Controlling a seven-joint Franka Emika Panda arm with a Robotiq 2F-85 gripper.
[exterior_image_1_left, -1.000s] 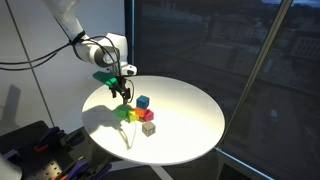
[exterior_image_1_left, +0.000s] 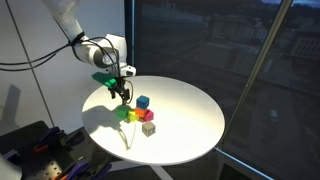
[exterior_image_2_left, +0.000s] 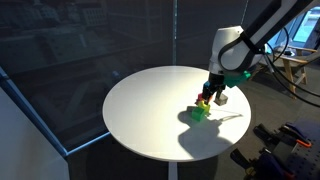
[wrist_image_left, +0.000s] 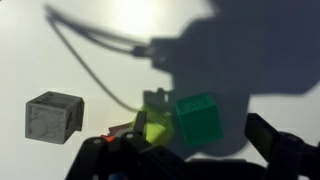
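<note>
Above the cluster of coloured blocks, my gripper is open, its fingers well apart and nothing held between them. In the wrist view a green block (wrist_image_left: 198, 118) lies in line with the gap, with a yellow block (wrist_image_left: 156, 126) close to its left. From exterior view 1, the green block (exterior_image_1_left: 121, 114) is at the left end of a row with the yellow block (exterior_image_1_left: 131, 116), an orange block (exterior_image_1_left: 140, 112) and a pink block (exterior_image_1_left: 149, 116). The gripper (exterior_image_1_left: 125, 97) hangs over the row's left end.
A blue block (exterior_image_1_left: 143, 102) is on top of the orange block. A grey block (wrist_image_left: 55, 117) with carved faces stands apart from it, nearer the front in exterior view 1. The round white table (exterior_image_2_left: 145, 115) is otherwise largely bare, with wide free room away from the blocks.
</note>
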